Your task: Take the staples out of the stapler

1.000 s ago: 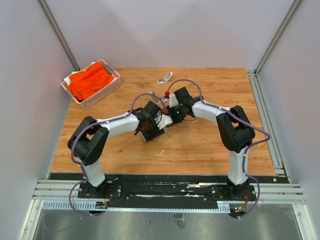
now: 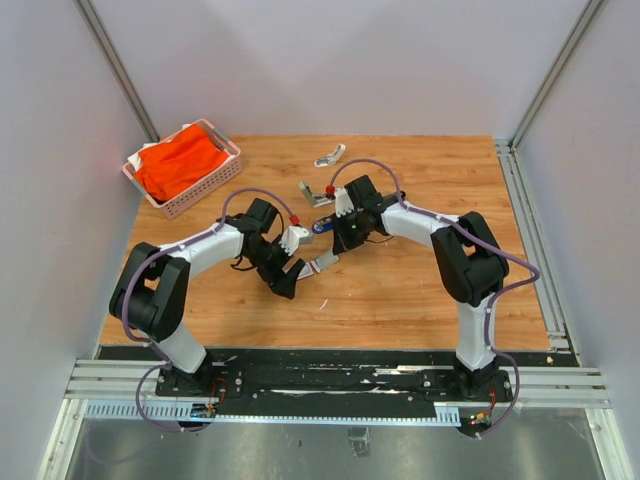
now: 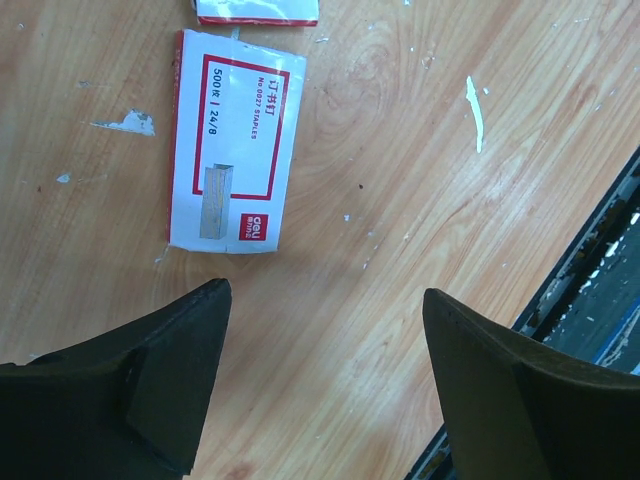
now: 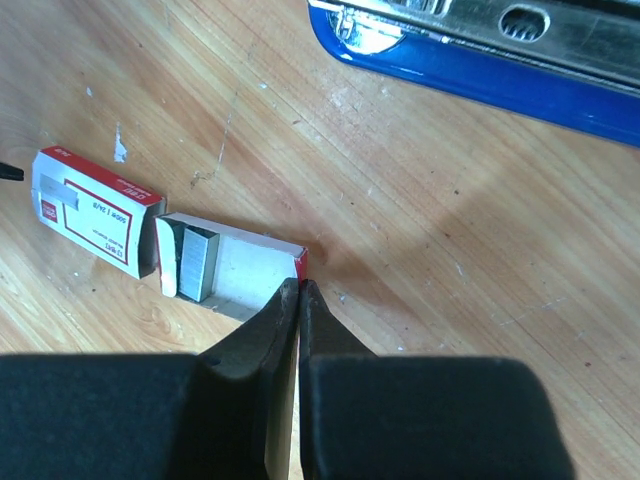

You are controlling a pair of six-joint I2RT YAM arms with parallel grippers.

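Two small red-and-white staple boxes lie on the table: a closed-looking one with printed label, and an open tray holding a grey block of staples. My left gripper is part open above the table, nearer me than the labelled box, with nothing between its fingers. My right gripper is shut, fingertips at the open tray's end; whether they grip its edge is unclear. The blue stapler lies beyond the tray in the right wrist view.
A basket with orange cloth stands at the back left. Pale tool-like items lie toward the back. The front centre of the table is fairly clear, apart from a small white scrap.
My left arm has drawn back to the left, away from the boxes and the right gripper. The right arm looks still.
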